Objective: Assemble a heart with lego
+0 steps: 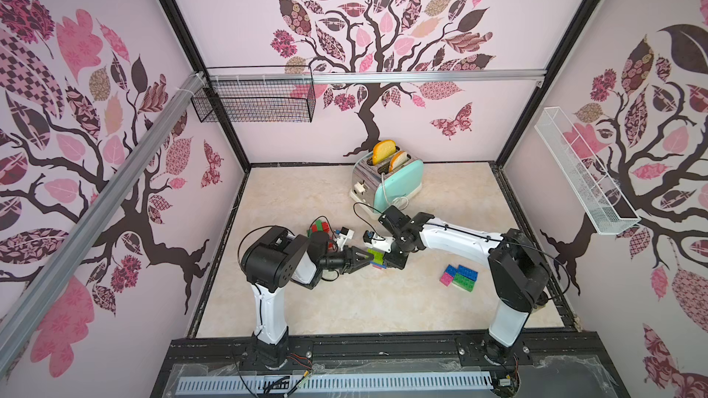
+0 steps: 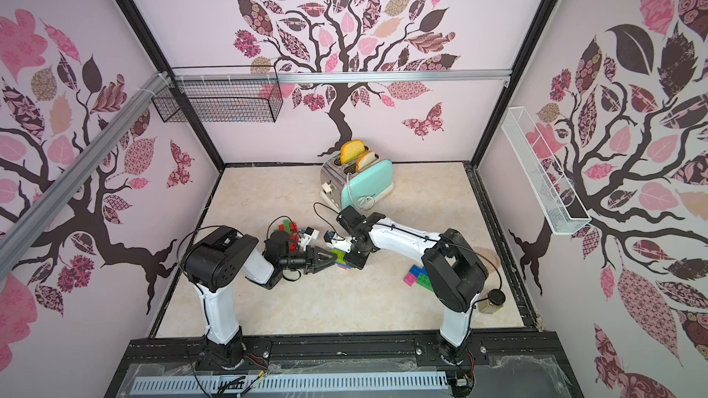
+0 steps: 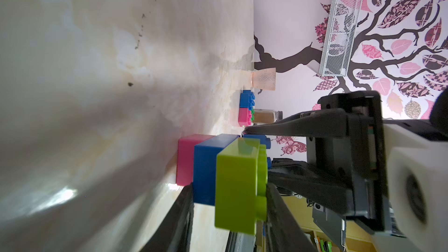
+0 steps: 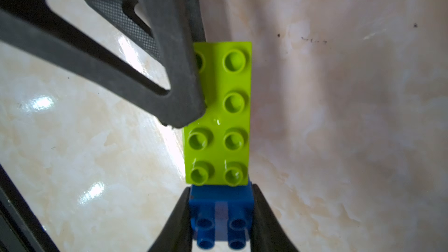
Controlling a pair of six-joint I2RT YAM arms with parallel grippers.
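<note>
A lime-green brick (image 3: 238,182) is held between the fingers of my left gripper, its studs facing right in the left wrist view. A blue brick (image 3: 207,168) adjoins the green one, with a pink brick (image 3: 187,158) beyond it, low over the table. My right gripper is shut on a blue brick (image 4: 221,191), which meets the end of the green brick (image 4: 224,112) in the right wrist view. Whether these two are fully pressed together cannot be told. One finger (image 4: 177,88) of my left gripper overlaps the green brick's edge there.
A separate group of blue, pink and green bricks (image 1: 461,278) lies to the right on the table. More red and green pieces (image 1: 318,226) sit behind the left arm. A toaster (image 1: 398,180) stands at the back. The front middle of the table is bare.
</note>
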